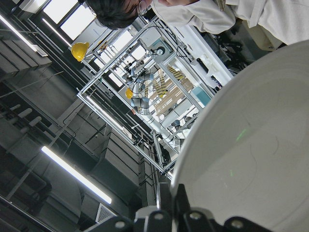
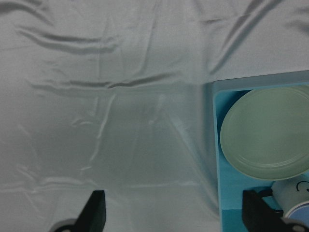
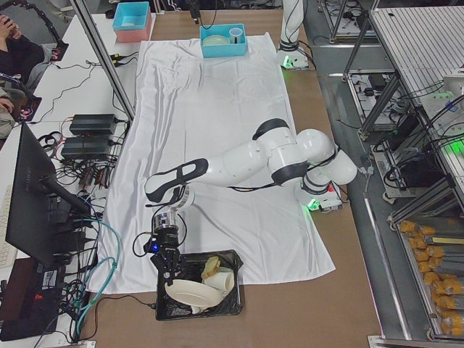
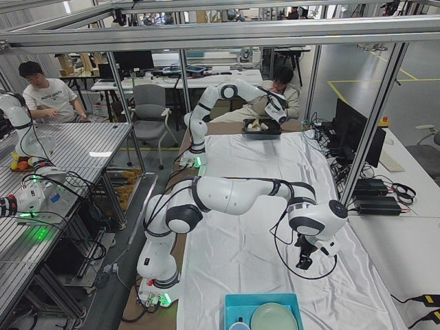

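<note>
A white plate (image 3: 190, 293) is gripped at its edge by my left gripper (image 3: 171, 274), over a black lined bin (image 3: 235, 304) holding a white cup-like piece (image 3: 221, 281) and a yellowish item (image 3: 211, 264); in the left wrist view the plate (image 1: 246, 145) fills the right side. My right gripper (image 4: 304, 260) hangs open over the white cloth at the other end, beside a blue tray (image 2: 227, 186) holding a pale green plate (image 2: 265, 130) and a mug (image 2: 289, 191).
The white cloth (image 3: 210, 101) is clear between bin and tray. A monitor (image 3: 36, 203) and cables line one side; metal frames and another bench (image 3: 413, 58) stand on the other.
</note>
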